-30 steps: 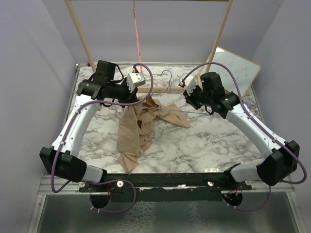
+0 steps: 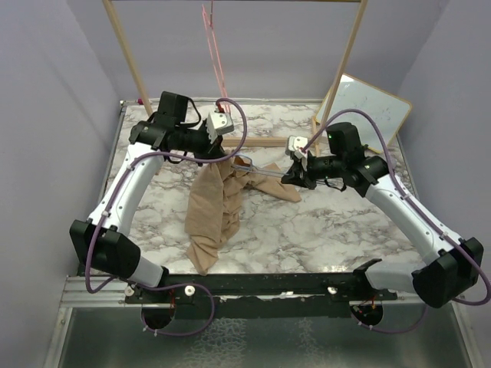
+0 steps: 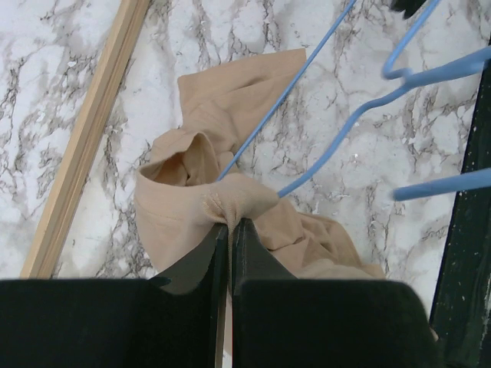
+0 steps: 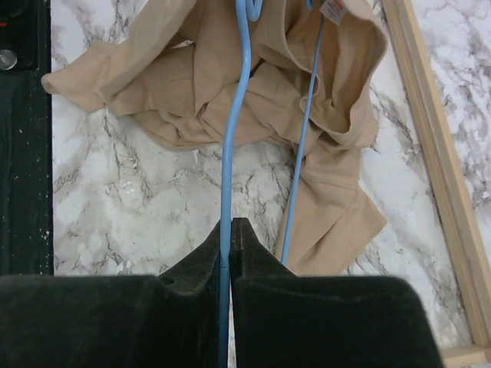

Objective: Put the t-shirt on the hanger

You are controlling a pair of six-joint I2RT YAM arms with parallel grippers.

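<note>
The beige t shirt point(image 2: 207, 215) lies crumpled on the marble table, lifted at its upper part, where my left gripper is shut on a fold point(image 3: 238, 199). My right gripper holds the blue hanger point(image 4: 232, 138), shut on its thin wire; the hanger reaches across toward the left gripper, and part of it runs into or behind the shirt's opening. A small white label point(image 4: 331, 11) shows on the shirt in the right wrist view.
A wooden frame with a base bar point(image 2: 261, 142) stands at the back, a pink hanger point(image 2: 219, 61) hanging from it. A whiteboard point(image 2: 372, 103) leans at the back right. The table's front middle and right are clear.
My right gripper has moved down and toward the front with the hanger, which now lies lower and nearer the shirt. The left gripper has shifted slightly, still on the shirt.
</note>
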